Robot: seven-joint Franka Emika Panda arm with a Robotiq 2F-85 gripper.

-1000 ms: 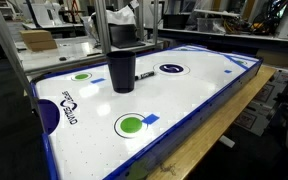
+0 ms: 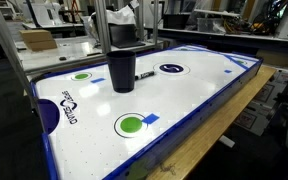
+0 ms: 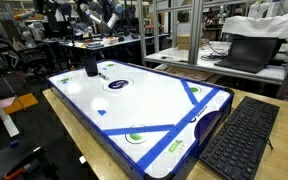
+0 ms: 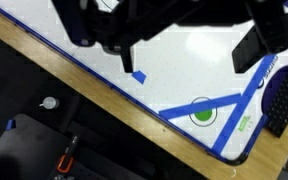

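My gripper is open in the wrist view, its two dark fingers wide apart with only the white tabletop showing below the gap. A black cup (image 2: 122, 72) stands upright toward one end of the white table (image 2: 189, 95). Close beside the cup lies a small dark marker-like object (image 2: 145, 75). Exterior view 2 has the same black cup (image 3: 91, 66) at the table's far left end. Neither cup nor marker can be seen in the wrist view, and the gripper's fingers do not show clearly in either exterior view.
Blue tape strips (image 3: 149, 132) and green circles mark the otherwise mostly bare tabletop. A wooden ledge (image 2: 199, 140) runs along its side. Beyond the table's near right end lies a black keyboard (image 3: 242, 137). A laptop (image 3: 249, 52) stands behind, near metal posts.
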